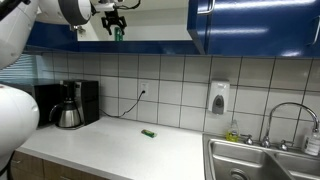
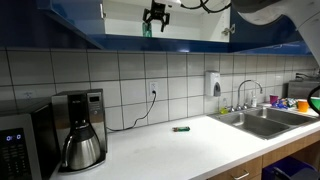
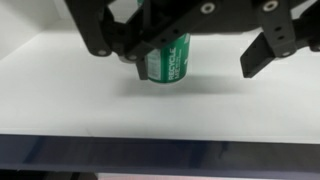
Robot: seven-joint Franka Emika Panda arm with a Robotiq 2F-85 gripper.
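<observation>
A green can (image 3: 170,62) with white lettering stands inside the open upper cabinet, near the front edge of its white shelf (image 3: 230,110). At the can's upper part is my gripper, its fingers wide apart. The left finger (image 3: 125,65) is close beside the can; whether they touch I cannot tell. A clear gap separates the can from the right finger (image 3: 262,55). From outside, the can (image 1: 118,33) shows just below the dark gripper (image 1: 113,18). In the second exterior view the can (image 2: 147,30) appears left of the gripper (image 2: 157,15).
A blue cabinet door (image 1: 205,25) stands open on the right. Below, a coffee maker (image 2: 82,130) and a microwave (image 2: 18,140) occupy the counter's left end. A small green object (image 2: 181,128) lies on the mostly clear counter (image 2: 160,155). A sink (image 1: 240,160) lies to the right.
</observation>
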